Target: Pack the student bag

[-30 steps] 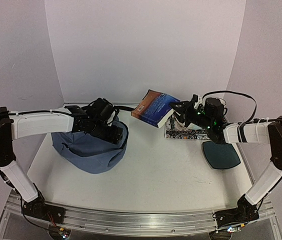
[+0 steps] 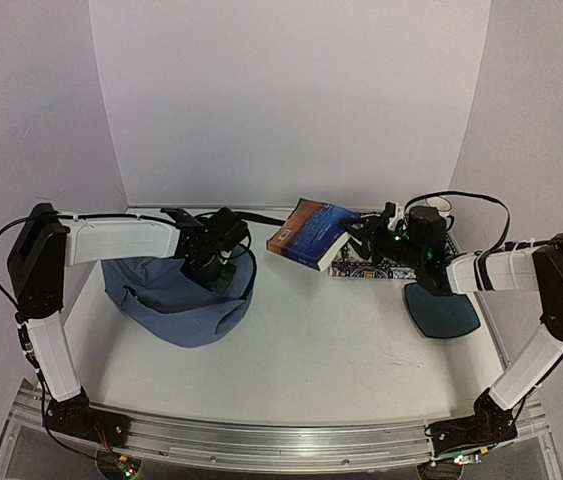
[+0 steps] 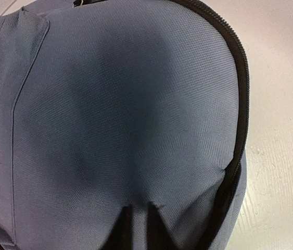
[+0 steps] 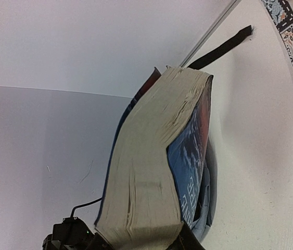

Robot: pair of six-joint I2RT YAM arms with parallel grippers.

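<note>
A thick blue and orange book is held in the air by my right gripper, shut on one end of it, right of the bag. The blue-grey bag lies at the left of the table with its zipper edge curving along the right side. My left gripper is over the bag; in the left wrist view its fingertips show blurred at the bottom, close together, with nothing visible between them, above the bag's fabric.
A patterned item lies at the back right, partly under the right arm, with a white mug behind. A dark teal slab lies at the right. The front middle of the table is clear.
My right gripper has lowered slightly with the book. The left gripper has shifted within the bag's area. The bag looks largely unmoved.
</note>
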